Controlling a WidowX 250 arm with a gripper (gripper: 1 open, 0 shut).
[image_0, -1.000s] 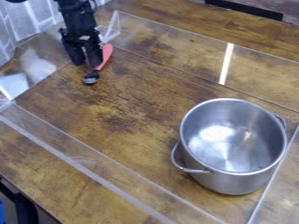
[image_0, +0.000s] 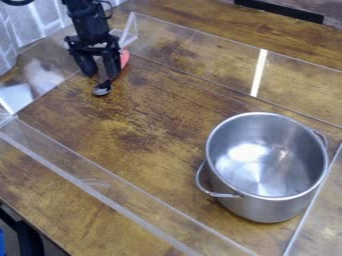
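Note:
My black gripper (image_0: 96, 64) hangs at the top left, low over the wooden table (image_0: 160, 120). A small dark utensil end (image_0: 102, 89) lies just under its fingers, and a red object (image_0: 123, 60) is partly hidden behind it. Whether the fingers are closed on anything is too small to tell. A large steel pot (image_0: 263, 165) with side handles stands at the lower right.
Clear plastic walls (image_0: 120, 210) border the work area. The middle of the table between the gripper and the pot is bare. A white streak of reflected light shows on the plastic wall at the back right.
The gripper has shifted slightly over the last second, now covering a bit more of the red object. The pot has not moved.

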